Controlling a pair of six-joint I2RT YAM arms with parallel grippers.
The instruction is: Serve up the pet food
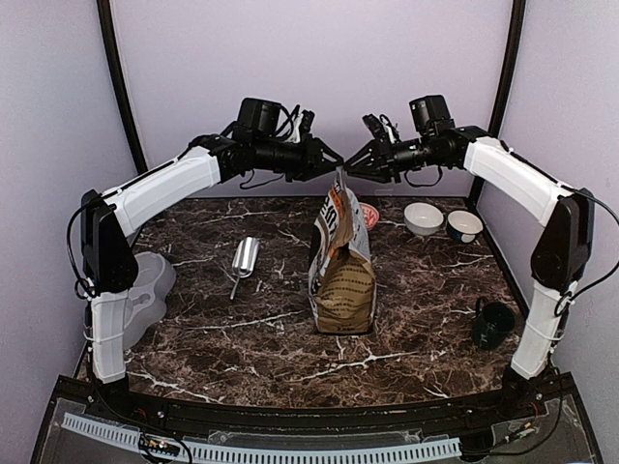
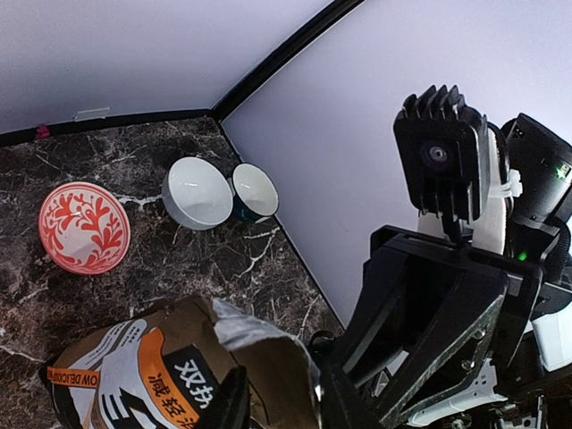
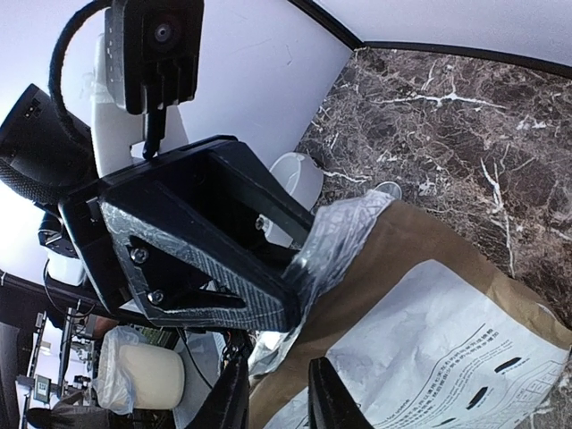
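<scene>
The brown and white pet food bag (image 1: 340, 290) stands upright on the dark marbled table, its narrow top edge raised between both grippers. My left gripper is at the top from the left, a gap showing between its fingertips; the bag's silvery rim (image 2: 255, 329) runs down close to its right finger. From the right, my right gripper is at the same top, its fingertips also apart, with the bag's printed back (image 3: 429, 349) beyond. A metal scoop (image 1: 246, 256) lies left of the bag. Whether the bag's mouth is parted cannot be made out.
Behind the bag is a red-patterned bowl (image 2: 85, 228). Beside it at the back right are a white bowl (image 1: 423, 218) and a dark-sided bowl (image 1: 464, 226). A dark mug (image 1: 493, 324) stands at right, a grey tray (image 1: 150, 295) at left. The front table is clear.
</scene>
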